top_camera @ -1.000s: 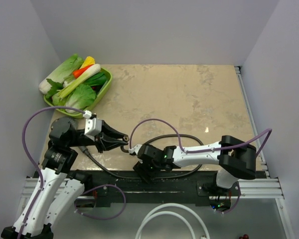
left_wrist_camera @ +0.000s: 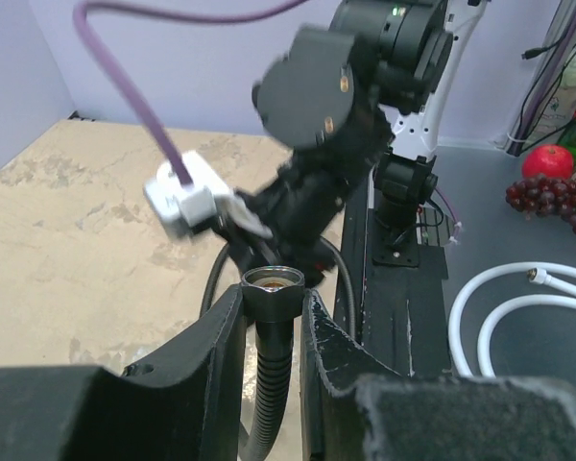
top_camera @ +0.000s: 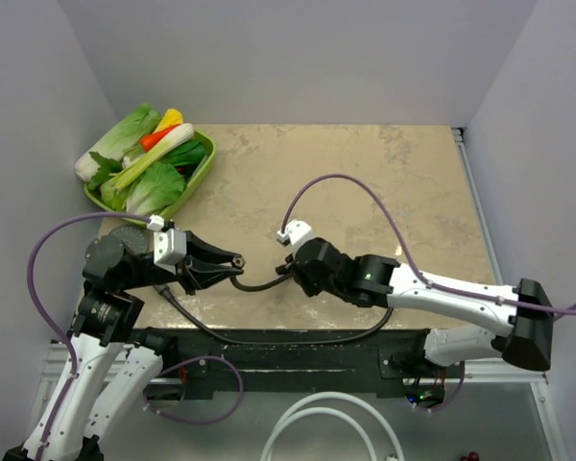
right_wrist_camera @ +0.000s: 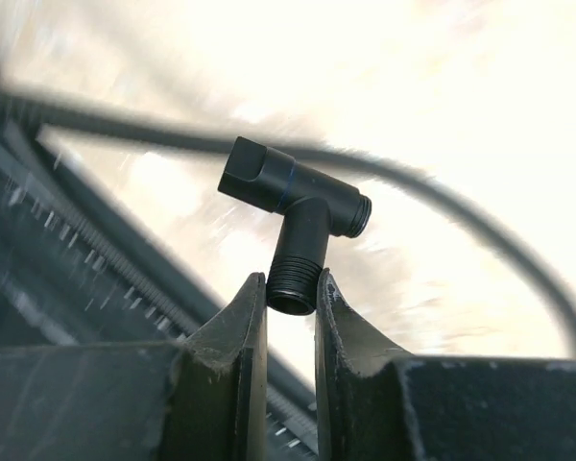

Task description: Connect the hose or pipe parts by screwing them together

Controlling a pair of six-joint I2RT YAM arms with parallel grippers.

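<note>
My left gripper is shut on the end of the dark hose [left_wrist_camera: 269,384], its hex nut [left_wrist_camera: 274,279] upright above the fingertips; in the top view that gripper [top_camera: 230,269] hangs over the counter's left part. My right gripper is shut on a black T-shaped fitting [right_wrist_camera: 307,192], holding it by the threaded branch above the blurred hose and counter. In the top view the right gripper [top_camera: 290,269] is just right of the hose end, its fitting mostly hidden by the arm.
A green basket of vegetables [top_camera: 197,182] stands at the back left. The rear and right of the beige counter [top_camera: 365,154] are otherwise clear. White hoses [top_camera: 346,403] lie in the sink area in front, with fruit [left_wrist_camera: 547,163] beyond.
My right arm has risen from the counter's front edge and moved back, its wrist turning and its purple tube lifting. The left arm is nearly unchanged.
</note>
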